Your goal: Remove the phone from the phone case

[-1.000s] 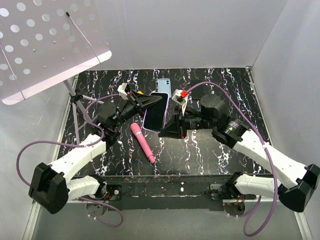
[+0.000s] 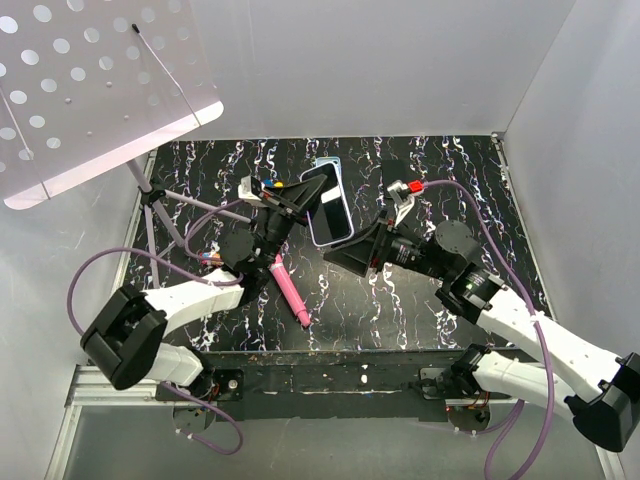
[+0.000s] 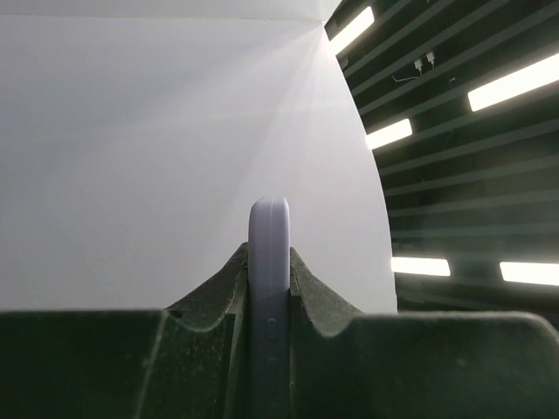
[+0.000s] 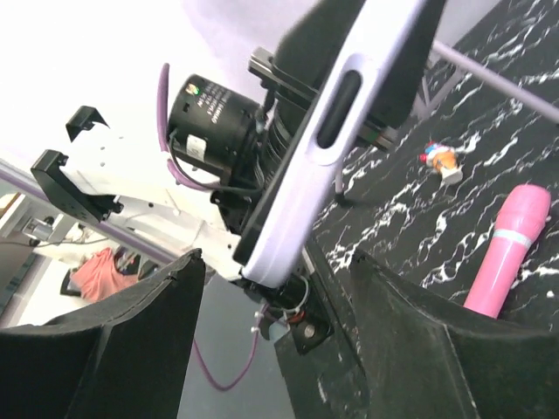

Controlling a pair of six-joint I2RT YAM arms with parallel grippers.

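Observation:
A phone with a black screen (image 2: 331,222) sits inside a pale rim, its case, held above the table and tilted. My left gripper (image 2: 314,194) is shut on its upper left side; in the left wrist view the case's narrow lavender edge (image 3: 269,305) stands between the two fingers. My right gripper (image 2: 346,252) is open by the phone's lower right corner. Seen from the right wrist, the pale case (image 4: 293,196) with a long dark slot passes beyond the gap between the open fingers; whether they touch it I cannot tell.
A light blue phone-like item (image 2: 327,161) lies behind the held phone, partly covered by it. A pink microphone-shaped object (image 2: 288,290) rests below the left gripper, with a small figure (image 4: 443,162) near it. The table's front right is clear.
The held phone has moved right and tilted, now overlapping the light blue item. My left arm has swung right with it. The right wrist has turned, its red-tipped part shifting right.

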